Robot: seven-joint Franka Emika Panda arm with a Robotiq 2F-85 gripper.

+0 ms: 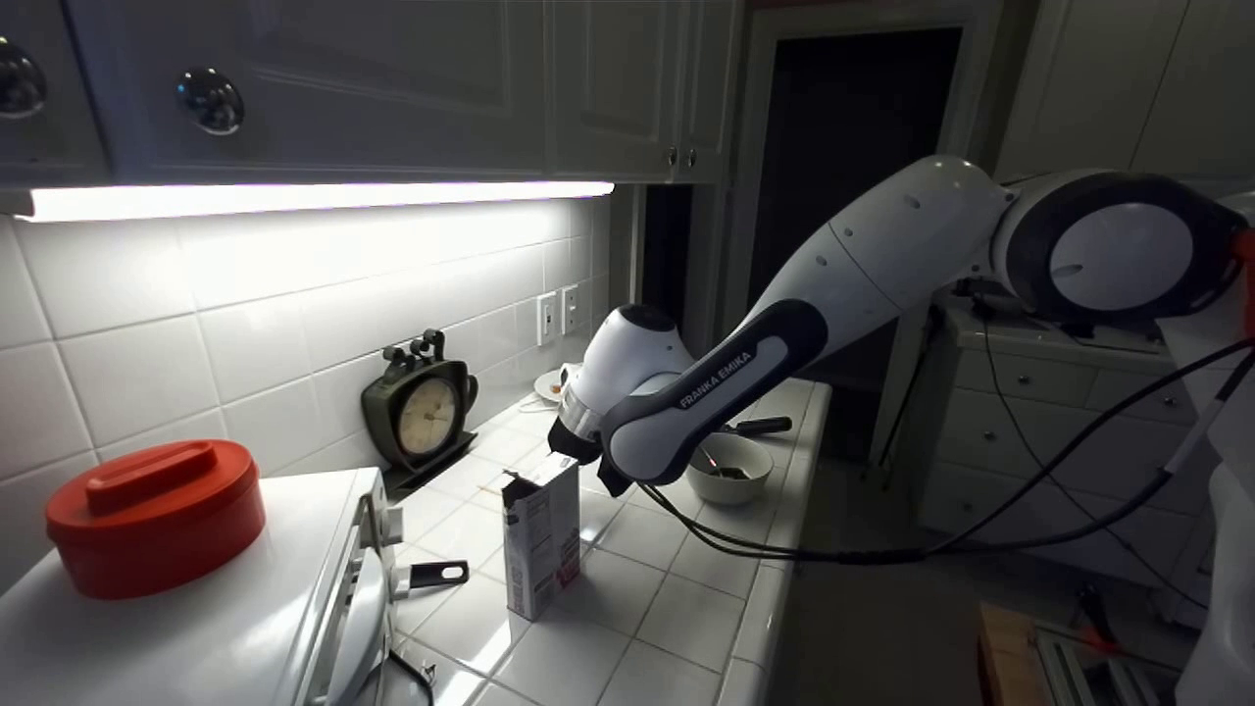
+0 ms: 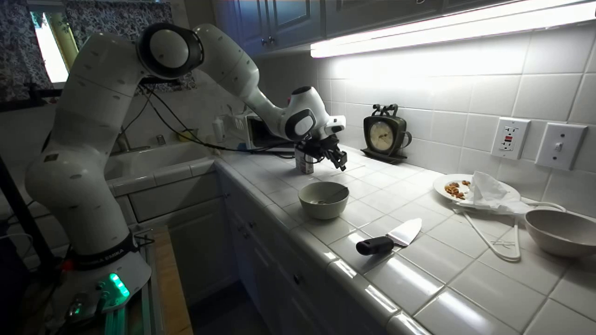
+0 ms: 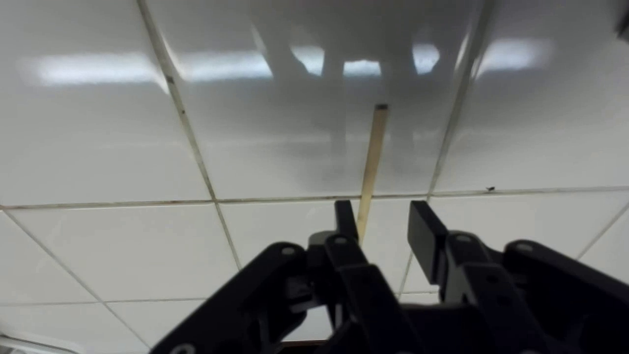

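In the wrist view a thin, pale wooden stick with a dark tip lies on the white tiles. My gripper is above it, part open, its two black fingers apart. The stick's near end passes behind the left finger, and no contact with it can be made out. Nothing shows held between the fingers. From the side, my gripper hangs over the counter behind the pale bowl. An open-topped carton stands upright close by the hand.
A cake server lies on the counter, with a plate of nuts and another bowl farther right. Against the wall stands a clock. A red lidded pot sits on the white oven.
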